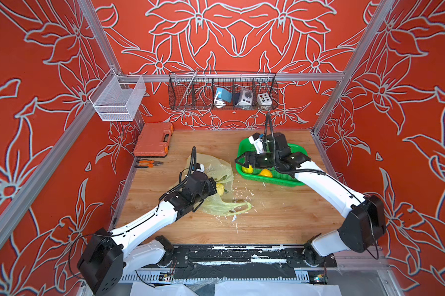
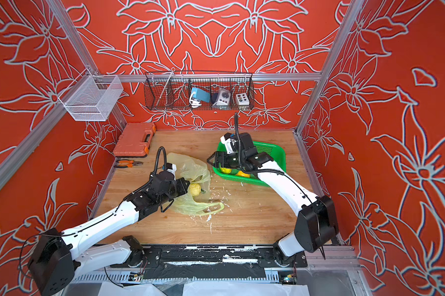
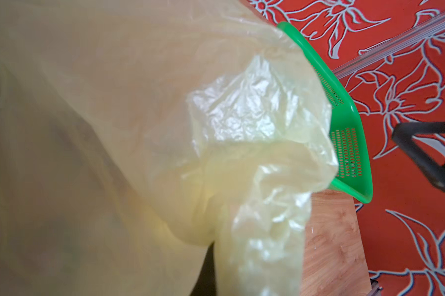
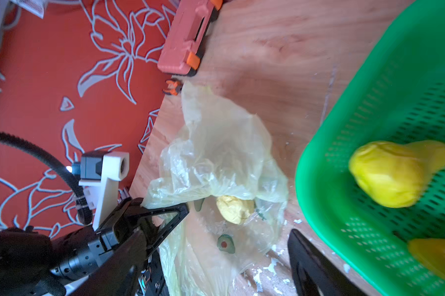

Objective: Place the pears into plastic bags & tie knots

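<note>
A thin, yellowish plastic bag [image 4: 232,143] lies with its mouth held up; one pale pear [image 4: 234,209] shows inside it. My left gripper [image 1: 214,187] is shut on the bag's rim, and the bag film [image 3: 261,148] fills most of the left wrist view, hiding nearly all of the fingers. My right gripper [image 1: 238,160] hangs open over the near left edge of the green basket [image 1: 276,182], nothing between its fingers. In the basket are a yellow pear [image 4: 390,172] and a more orange one [image 4: 439,256], partly cut off in the right wrist view.
An orange case [image 1: 153,139] and pliers [image 1: 148,163] sit at the back left. A wire rack [image 1: 222,93] hangs on the back wall. White scraps [image 1: 233,217] litter the wood near the bag; the front right of the table is clear.
</note>
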